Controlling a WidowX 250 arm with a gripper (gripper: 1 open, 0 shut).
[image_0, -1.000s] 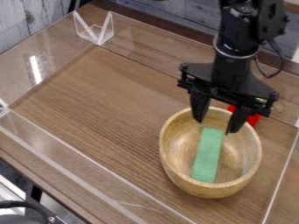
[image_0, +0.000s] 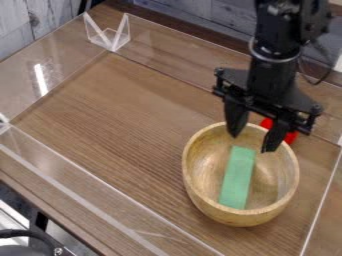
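Observation:
My gripper (image_0: 257, 128) hangs over the back of a wide tan bowl (image_0: 201, 178), its two black fingers open and apart. Inside the bowl lies a light green oblong object (image_0: 235, 180), below the fingers. A small red item (image_0: 281, 131) sits behind the bowl's right rim, partly hidden by the right finger.
The wooden table (image_0: 100, 130) is mostly clear to the left of the bowl. A small clear V-shaped plastic piece (image_0: 110, 30) stands at the far back left. A dark cable loops at the upper right beside the arm.
The gripper has shifted slightly over the last second. The bowl and green object look nearly unchanged.

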